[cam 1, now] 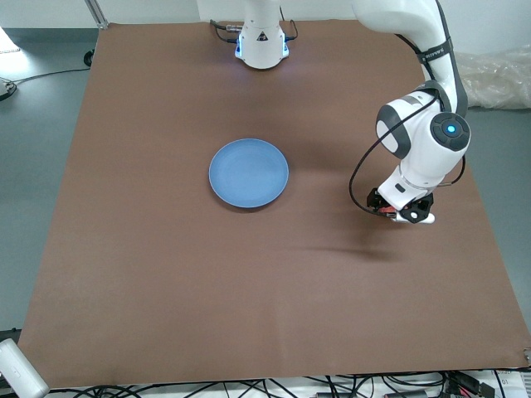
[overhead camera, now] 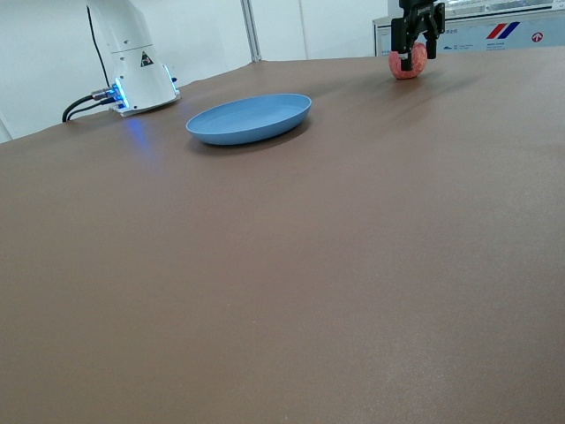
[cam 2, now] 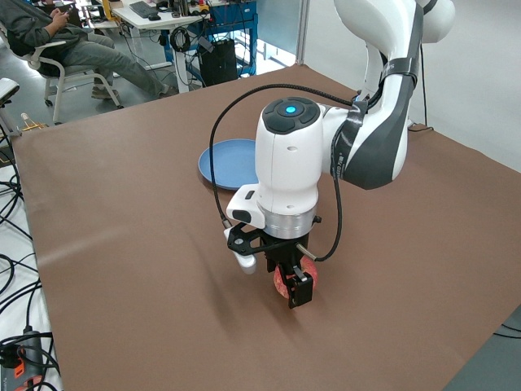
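My black gripper (overhead camera: 418, 49) is low over the table at the right, pointing down around a pinkish-red round object (overhead camera: 399, 69), which touches or nearly touches the tabletop. In the right view the gripper (cam 2: 290, 285) partly covers that object (cam 2: 309, 270); in the left view it is mostly hidden under the wrist. Whether the fingers press on it cannot be told. A blue plate (cam 1: 248, 172) lies empty to the left of the gripper, apart from it.
The brown table (cam 1: 216, 282) is otherwise clear. The white base of my own arm (cam 1: 261, 46) stands at the back edge. Cables lie beyond the table's edges.
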